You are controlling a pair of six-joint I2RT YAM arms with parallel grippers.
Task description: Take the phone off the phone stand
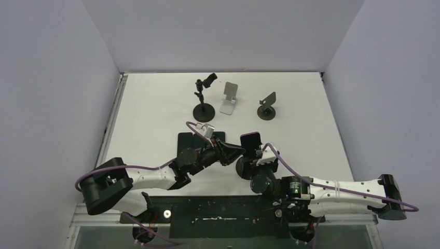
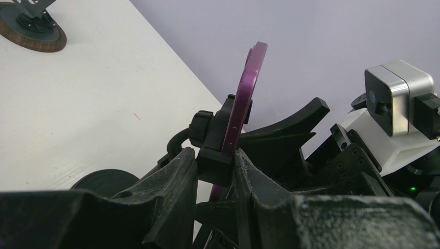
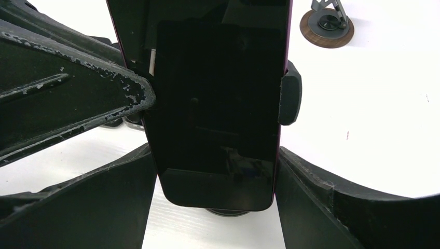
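Note:
The dark phone with a purple frame stands upright in a black stand, whose clamp grips its sides. My left gripper is shut on the stand's clamp, beside the phone. My right gripper is part open around the lower end of the phone, one finger at each side; whether both press on it I cannot tell. The stand's round base shows partly behind the grippers.
A black stand, a silver stand and a small stand on a wooden base are at the back. Dark flat objects lie left of centre. The table's right side is clear.

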